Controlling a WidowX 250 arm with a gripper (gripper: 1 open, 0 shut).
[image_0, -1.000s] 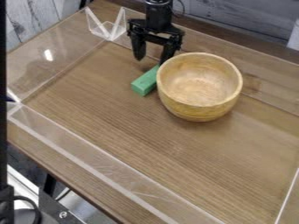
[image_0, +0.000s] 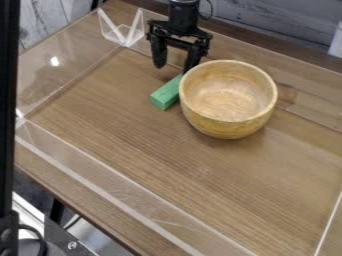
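My black gripper (image_0: 178, 50) hangs over the back of the table, its dark fingers pointing down just behind a light wooden bowl (image_0: 229, 98). A green block (image_0: 164, 95) lies on the table at the bowl's left side, partly beside its rim. The gripper is open, with nothing between its fingers.
The wooden table (image_0: 147, 180) is bare across the front and right. A clear plastic piece (image_0: 123, 28) stands at the back left, left of the gripper. Dark cables show at the lower left edge.
The gripper has shifted very slightly; the bowl and green block appear to be in the same places.
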